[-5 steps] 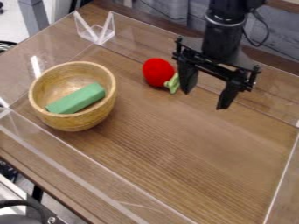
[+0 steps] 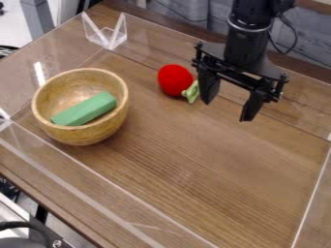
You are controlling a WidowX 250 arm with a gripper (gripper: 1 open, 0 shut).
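Note:
My black gripper hangs over the right rear of the wooden table, its two arms of fingers spread apart, with nothing visible between them. Left of it lie a red round object and a small light-green item, partly behind the gripper. A yellow bowl on the left holds a green block.
A clear wire or plastic holder stands at the back left. The front and middle of the table are bare, as is the area at the right.
My gripper has shifted very slightly; the objects on the table stay where they were.

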